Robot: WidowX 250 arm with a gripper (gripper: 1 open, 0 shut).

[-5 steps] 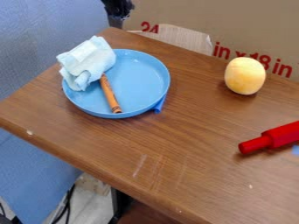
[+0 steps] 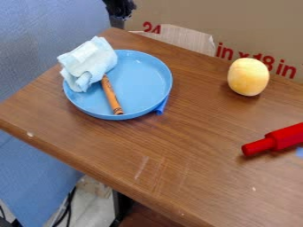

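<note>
A blue round plate [image 2: 148, 84] sits on the left part of the wooden table. A light blue cloth [image 2: 85, 60] lies bunched over its left side, with an orange-brown stick [image 2: 112, 96] beside it on the plate. A yellow round object [image 2: 247, 77] stands at the back right, and a red cylinder [image 2: 275, 140] lies at the right edge, partly out of view. The dark gripper [image 2: 119, 12] is at the top edge, above and behind the plate, mostly cropped; whether it is open or shut does not show.
The wooden table [image 2: 166, 168] is clear in the middle and front. A cardboard box [image 2: 219, 22] stands along the back. A small blue item shows at the plate's right rim. Beyond the table's left edge are a blue surface and cables.
</note>
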